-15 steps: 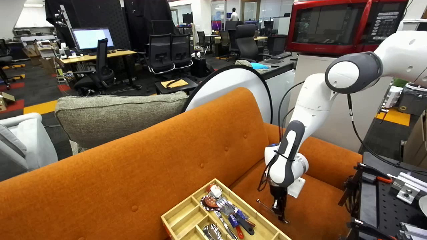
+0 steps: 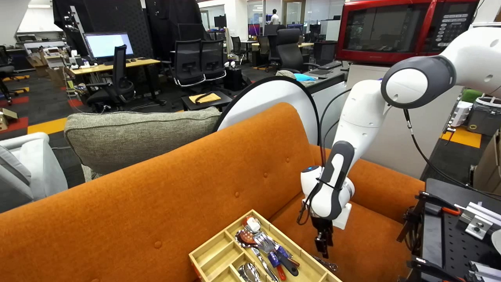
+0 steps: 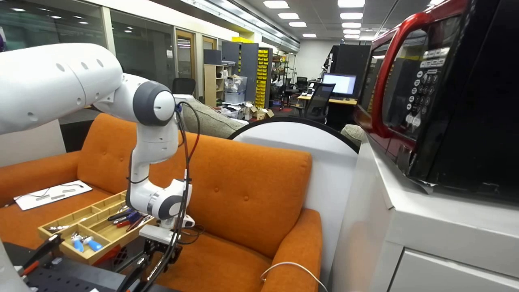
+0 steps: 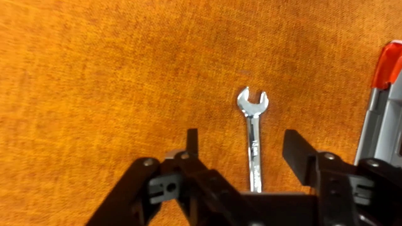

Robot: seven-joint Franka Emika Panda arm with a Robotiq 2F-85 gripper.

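Observation:
A silver combination wrench (image 4: 255, 150) lies on the orange sofa seat (image 4: 113, 94), its open end facing up the wrist view. My gripper is part open above it, with one fingertip on either side of the shaft. Clear gaps separate both fingers from the metal. The wrench's lower end is hidden behind the gripper. In exterior view 1 the wrench (image 2: 327, 264) shows just below the black gripper (image 2: 324, 246), close to the wooden tray's edge. From exterior view 2 the gripper (image 3: 163, 253) is partly covered by cables.
A wooden divided tray (image 2: 206, 242) holds several utensils and tools beside the arm. A red and grey object (image 4: 380, 101) borders the wrist view's right side. Black clamps (image 2: 437, 199) stick out from the cart at the right. Bare sofa seat lies behind the gripper.
The arm has shifted slightly left and up in exterior view 1. The wrench, earlier at the fingertips and slanting across the seat, now lies lower and nearer the tray, with the fingers apart from it.

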